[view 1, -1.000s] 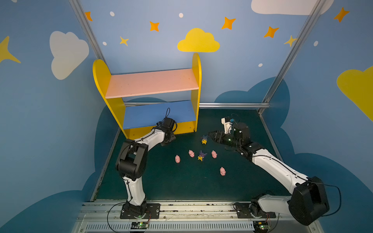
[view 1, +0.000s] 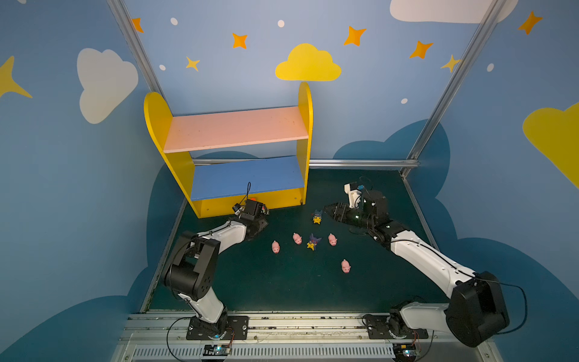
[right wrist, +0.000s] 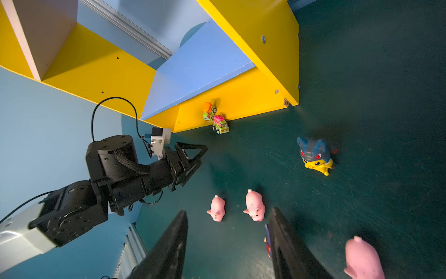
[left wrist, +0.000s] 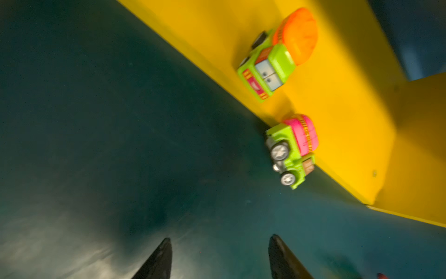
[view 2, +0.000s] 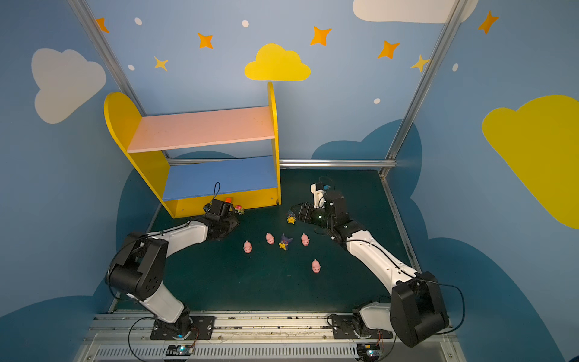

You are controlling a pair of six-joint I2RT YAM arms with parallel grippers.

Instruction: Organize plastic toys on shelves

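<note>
My left gripper is open and empty before the yellow bottom compartment of the shelf (view 2: pixel 202 120). In the left wrist view a green truck with orange drum (left wrist: pixel 297 34) sits on its floor; a green and pink truck (left wrist: pixel 299 134) is at its front edge. My right gripper hangs open and empty over the right side. Below it stand a blue-hatted yellow figure (right wrist: pixel 316 158), several pink pigs (right wrist: pixel 254 204) and a purple and yellow figure (view 2: pixel 285 241), partly hidden in the right wrist view.
The pink upper shelf (view 1: pixel 235 126) and blue middle shelf (view 1: pixel 247 178) are bare. The floor (view 1: pixel 253 283) is clear at the front and at the back right. Walls enclose the area.
The left arm has swung left and toward the front, away from the compartment. The right arm and the toys on the open floor are practically unchanged.
</note>
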